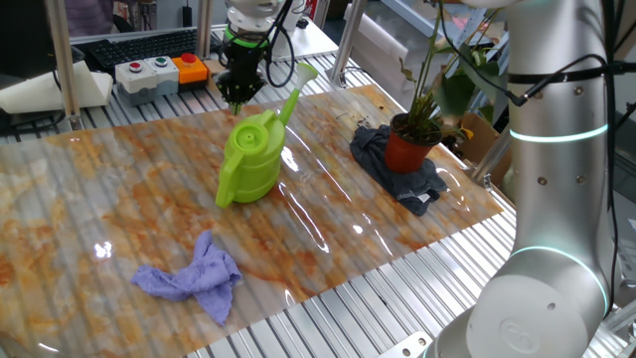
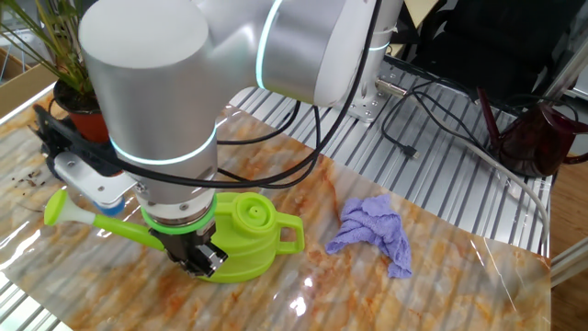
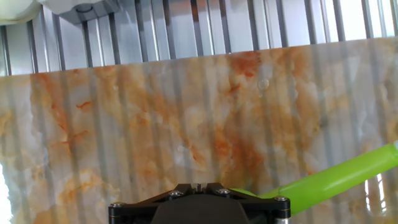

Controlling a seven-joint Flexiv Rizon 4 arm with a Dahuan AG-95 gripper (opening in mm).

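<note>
A lime-green watering can point(image 1: 253, 159) stands upright on the marbled sheet, its long spout pointing to the back right in exterior view 1. My gripper point(image 1: 237, 103) is just behind the can, above the sheet's far edge. In exterior view 2 the gripper point(image 2: 211, 263) hangs in front of the can point(image 2: 255, 241), covering part of its body and the spout's base. Seen from the wrist, the fingertips meet at the bottom centre and the gripper looks shut, with nothing visible between them. The green spout point(image 3: 336, 180) runs off to the right there.
A purple cloth point(image 1: 196, 277) lies crumpled near the front. The potted plant point(image 1: 405, 149) rests on a dark cloth point(image 1: 422, 186) at the right. Button boxes point(image 1: 149, 80) line the back. A dark red jug point(image 2: 537, 138) stands to one side. The sheet's left part is bare.
</note>
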